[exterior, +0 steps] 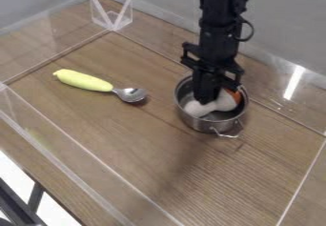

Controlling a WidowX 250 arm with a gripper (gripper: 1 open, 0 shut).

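Observation:
My black gripper (204, 89) reaches down from above into a steel pot (214, 124), its fingers inside the rim. It looks shut; what, if anything, is between the fingertips is hidden. In the pot lie pale, whitish items (199, 108) and something orange (235, 98) at the right side, partly behind the gripper. A spoon (129, 93) with a yellow-green handle (83, 81) lies to the left on the wooden counter (140, 163).
A clear V-shaped stand sits at the back left corner. Clear walls or edges bound the counter. The front of the wooden surface is free.

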